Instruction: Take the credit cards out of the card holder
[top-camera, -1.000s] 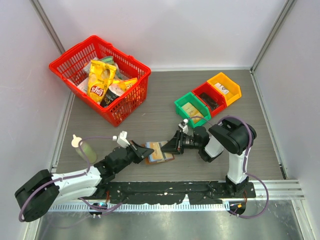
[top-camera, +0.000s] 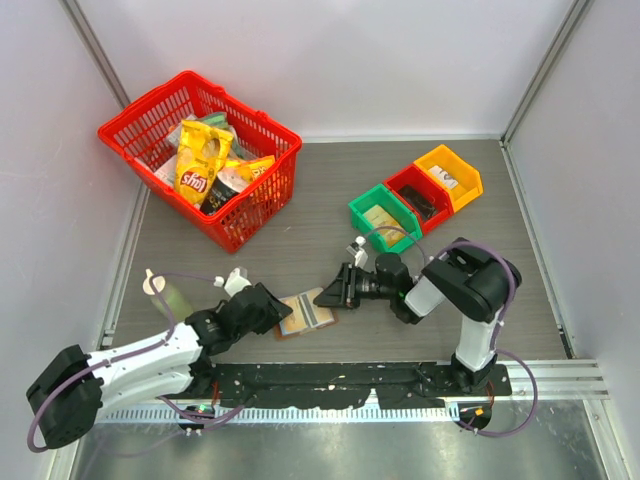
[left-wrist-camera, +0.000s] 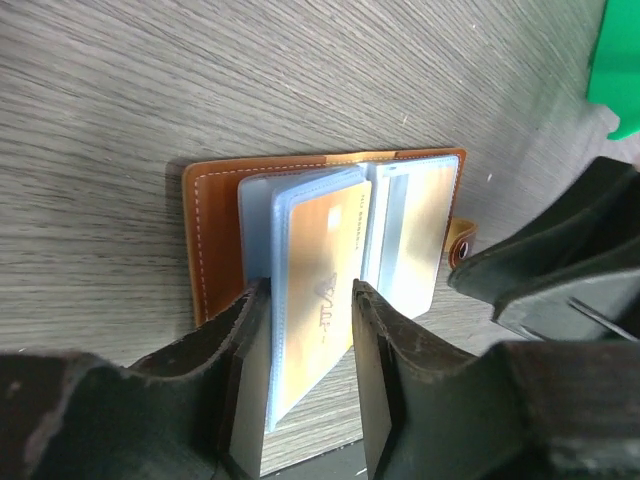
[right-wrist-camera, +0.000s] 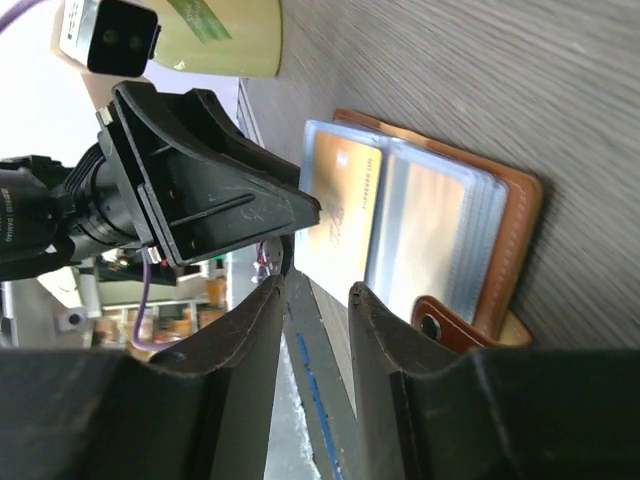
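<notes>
The brown leather card holder (left-wrist-camera: 220, 240) lies open on the table, its clear sleeves holding gold cards (left-wrist-camera: 318, 290), one sleeve (right-wrist-camera: 430, 240) beside the other. My left gripper is over the holder's left part, its fingertips at the edge of the upper sleeve, partly open; whether anything is pinched is unclear. My right gripper (top-camera: 338, 292) is at the holder's right side; in its wrist view the fingers (right-wrist-camera: 245, 350) stand apart below the holder's near end.
A red basket (top-camera: 130, 150) of snacks stands at the back left, a bottle (top-camera: 172, 300) left of my left arm, and green, red and yellow bins (top-camera: 365, 205) at the back right. Bare table lies between.
The left gripper has shifted left and slightly down, the holder with it a little. The right gripper has moved slightly to the left, uncovering more of the holder.
</notes>
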